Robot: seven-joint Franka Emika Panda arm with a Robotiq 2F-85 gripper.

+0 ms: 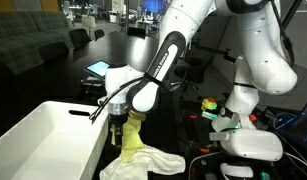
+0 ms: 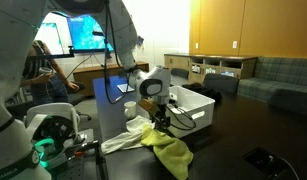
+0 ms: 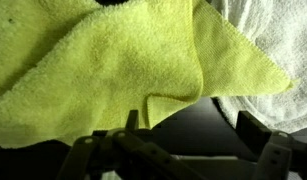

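A yellow cloth fills much of the wrist view, with a fold near its lower edge. Beside it, on the right of that view, lies a white cloth. My gripper is open just above the yellow cloth's edge, its two dark fingers apart and no cloth clearly gripped. In exterior view 1 the yellow cloth is partly hidden behind the arm, and the white cloth spreads in front of it. Exterior view 2 shows the yellow cloth crumpled on the dark table, overlapping the white cloth.
A large white box stands close beside the gripper, at the left in exterior view 1 and behind the arm in exterior view 2. Dark table stretches to the right in exterior view 2, with a black device lying on it.
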